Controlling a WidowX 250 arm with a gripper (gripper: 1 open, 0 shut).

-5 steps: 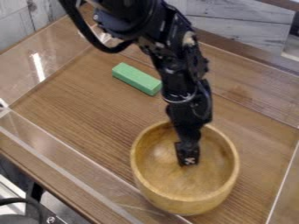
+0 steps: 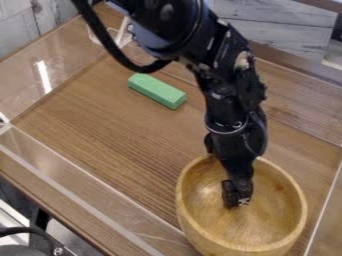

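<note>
The black gripper (image 2: 237,188) points down into a round wooden bowl (image 2: 274,225) at the lower right, its tips low inside near the back half. The view is dark at the fingertips, so what lies between them cannot be made out. A green block (image 2: 156,91) lies on the wooden surface at the upper left, apart from the bowl.
The wooden tabletop (image 2: 107,140) is clear to the left of the bowl and behind it at the right. A pale plank wall stands at the back. A black cable shows at the lower left corner.
Over the last second the gripper and the bowl have moved together to the right. The green block stays in place.
</note>
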